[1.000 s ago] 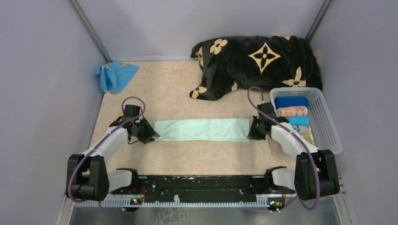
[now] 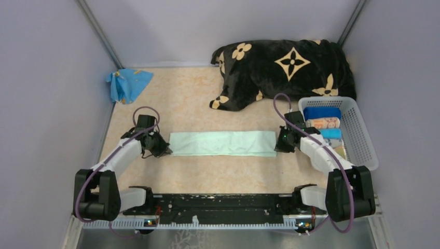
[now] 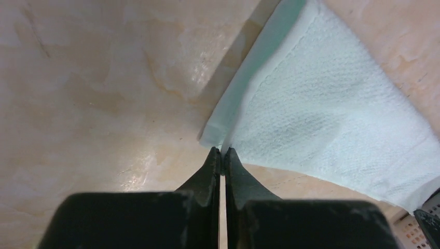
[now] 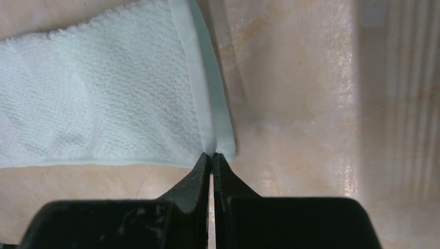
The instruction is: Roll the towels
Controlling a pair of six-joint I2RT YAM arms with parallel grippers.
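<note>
A pale mint towel (image 2: 223, 143) lies flat as a long strip across the table, folded over with a narrow lower layer showing along its front edge. At its left end my left gripper (image 2: 169, 151) is shut, its tips touching the front corner of the fold; the left wrist view shows the towel's folded edge (image 3: 270, 67) running down to those tips, with no clear grip on it. My right gripper is shut at the opposite front corner, where the towel's upper fold (image 4: 200, 93) narrows in between its fingertips.
On the right stands a grey-white basket (image 2: 361, 135) with several rolled towels, close beside the right arm. A large black patterned blanket (image 2: 280, 72) lies at the back. Blue cloth (image 2: 129, 85) rests at the back left. Table in front of the towel is clear.
My left gripper has shifted slightly left and back, and the towel's left end with its lower layer now shows more fully. The right gripper has moved only slightly; the towel stays spread.
</note>
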